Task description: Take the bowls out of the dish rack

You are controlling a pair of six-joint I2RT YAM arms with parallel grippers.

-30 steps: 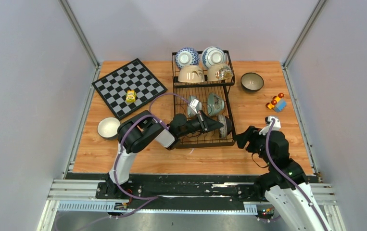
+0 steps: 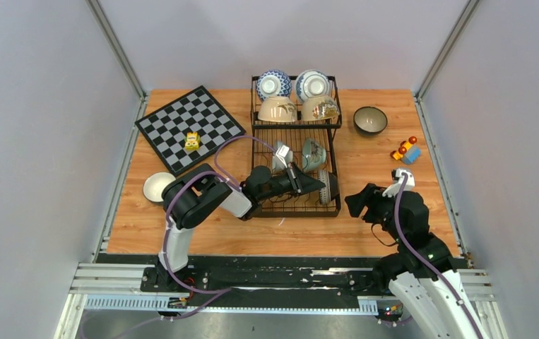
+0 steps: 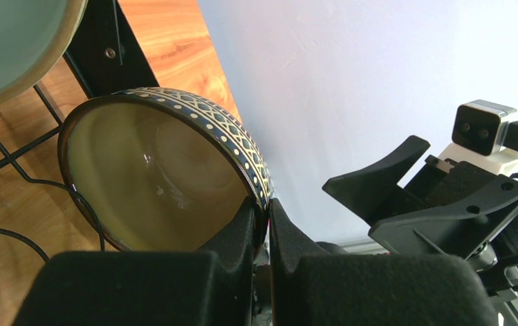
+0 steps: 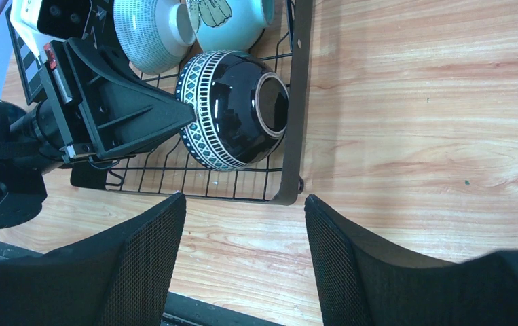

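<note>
A dark bowl with a white-patterned band (image 4: 242,109) lies on its side at the front right of the dish rack's lower level. My left gripper is shut on its rim, one finger inside the bowl and one outside. The rack (image 2: 296,215) also holds two light bowls, one pale blue-green (image 2: 314,155) and one whitish (image 4: 145,34), behind it. On the upper level stand two cream bowls, one of them plain-sided (image 2: 278,109), and two blue-and-white bowls (image 2: 274,83). To the right of the rack, my right gripper stands open and empty.
A grey-brown bowl (image 2: 370,121) and a toy (image 2: 407,150) sit at the right. A white bowl (image 2: 157,186) and a chessboard (image 2: 181,134) with a yellow block (image 2: 192,141) are on the left. The tabletop (image 4: 405,136) right of the rack holds a bowl and a toy.
The left arm, the held bowl and the rack have shifted slightly left together. The right arm has barely moved.
</note>
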